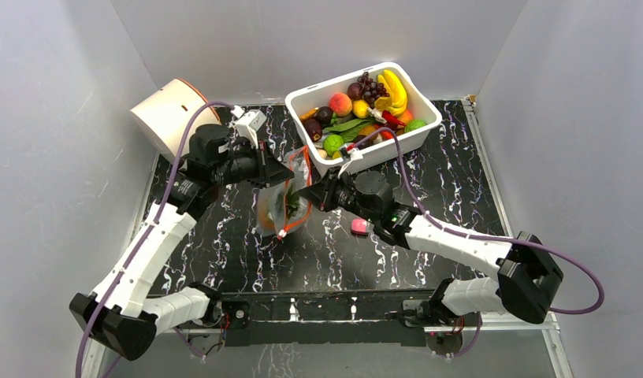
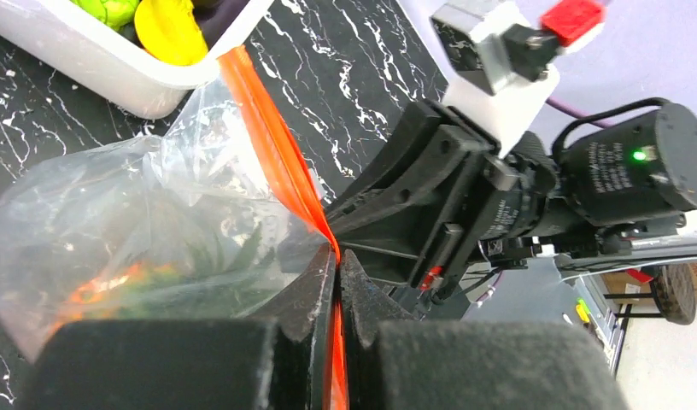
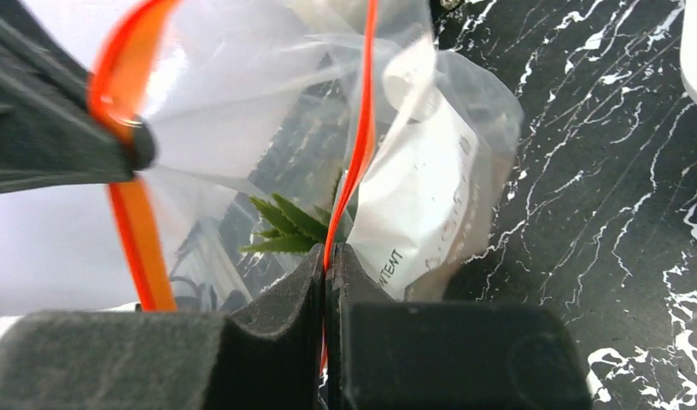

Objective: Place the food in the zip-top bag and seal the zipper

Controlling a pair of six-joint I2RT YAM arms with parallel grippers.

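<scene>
The clear zip bag [image 1: 268, 198] hangs between my two grippers, its orange-edged mouth spread apart. Green pointed leaves [image 3: 294, 224] and something orange [image 2: 114, 282] show inside, blurred through the plastic. In the left wrist view, one orange zipper strip [image 2: 281, 158] runs between the closed fingertips of my left gripper. My right gripper is shut on the opposite orange strip [image 3: 363, 128]. From above, the left gripper [image 1: 291, 176] and right gripper [image 1: 300, 194] face each other closely across the mouth. A white slider [image 1: 282, 233] sits at the near end of the zipper.
Behind the bag stands a white bin [image 1: 366, 157] full of fruit and vegetables, close to its far end. A small pink object [image 1: 359, 227] lies on the black marbled table right of the bag. A cream cylinder [image 1: 170, 124] occupies the back left. The front table is clear.
</scene>
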